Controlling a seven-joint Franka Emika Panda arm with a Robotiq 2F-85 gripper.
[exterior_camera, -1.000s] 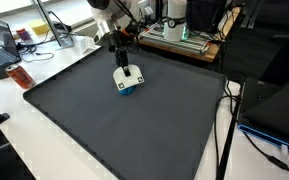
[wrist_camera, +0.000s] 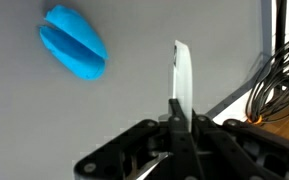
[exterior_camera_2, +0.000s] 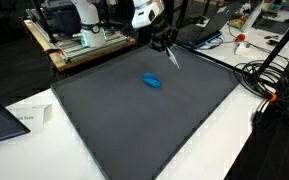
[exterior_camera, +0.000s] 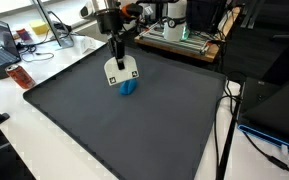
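Observation:
A thin white flat piece with two dark holes [exterior_camera: 120, 71] hangs from my gripper [exterior_camera: 118, 56], which is shut on it. From the wrist camera the white piece [wrist_camera: 183, 76] appears nearly edge-on, sticking out beyond the dark fingers. Below it, apart from the gripper, a blue object [exterior_camera: 128, 87] lies on the dark grey table mat. In the wrist view this blue object [wrist_camera: 75, 43] is at upper left and shows a groove or fold along it. Exterior view 2 has the blue object [exterior_camera_2: 151, 81] in front of the white strip [exterior_camera_2: 174, 58].
The grey mat [exterior_camera_2: 154, 125] is otherwise bare. Cables [wrist_camera: 276, 90] lie beyond its edge. An orange-red can [exterior_camera: 21, 76] and a laptop [exterior_camera: 6, 40] stand off to the left in exterior view 1. A wooden-topped stand [exterior_camera: 184, 45] is behind the mat.
The gripper has risen and moved slightly left in exterior view 1, carrying the white piece with it. More of the blue object now shows; it stays on the mat.

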